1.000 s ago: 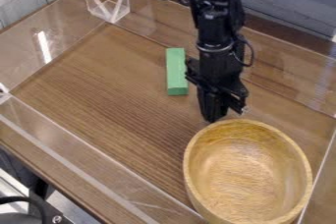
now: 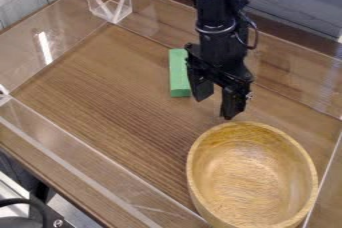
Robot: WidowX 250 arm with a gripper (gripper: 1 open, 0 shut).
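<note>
The black gripper [image 2: 218,97] hangs over the middle of the wooden surface, open, with nothing visible between its fingers. A green block [image 2: 178,71] lies just left of it, partly beside the arm. A large pale wooden bowl [image 2: 251,187] sits at the lower right, in front of the gripper.
A clear plastic holder [image 2: 110,2] stands at the back left. The wooden surface [image 2: 94,102] is otherwise bare across the left and centre. Clear walls edge it at the sides, and a dark cable runs at the lower left corner.
The gripper has risen slightly and its fingertips now appear farther from the bowl's rim. The green block and bowl look unmoved.
</note>
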